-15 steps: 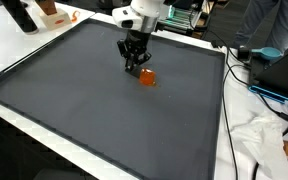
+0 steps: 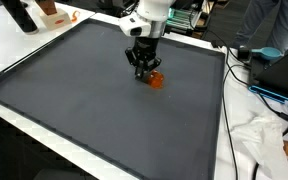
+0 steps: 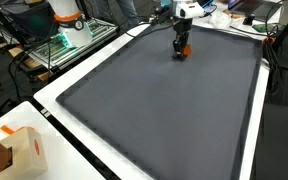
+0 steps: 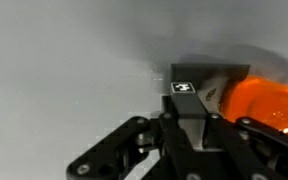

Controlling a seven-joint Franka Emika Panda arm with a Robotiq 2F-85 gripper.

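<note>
A small object with a dark, squarish part (image 4: 224, 72), a greyish metallic strip and a glossy orange part (image 4: 264, 103) is at the fingertips in the wrist view. My gripper is shut on its dark part, though the fingers hide most of the contact. From exterior view 1, the gripper (image 2: 141, 72) reaches down close to the dark board, and the orange part (image 2: 156, 79) sits just right of the fingers. Exterior view 2 also has the orange part (image 3: 187, 50) beside the gripper (image 3: 179, 53), near the board's far end.
Wide clear room lies on the dark board (image 2: 94, 110) in front and to the left. Cables (image 2: 269, 97) and a crumpled white sheet (image 2: 260, 140) lie beyond its right edge. An orange-and-white item (image 2: 52, 15) stands behind the board.
In exterior view 1, the gripper has shifted a little right and toward the camera. The orange part has moved right with it and looks slightly turned.
</note>
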